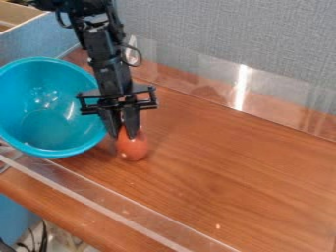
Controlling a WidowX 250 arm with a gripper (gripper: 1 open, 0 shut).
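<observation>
My black gripper [124, 129] points down beside a cyan bowl [37, 103], with its fingertips at the top of a red, rounded object [133, 150] on the wooden table just right of the bowl. The fingers partly cover that object, and I cannot tell whether they grip it.
The wooden table [243, 177] is clear to the right. Transparent strips run along its front edge and along the back, in front of a grey textured wall [223, 39]. An open box [16, 20] sits at the top left.
</observation>
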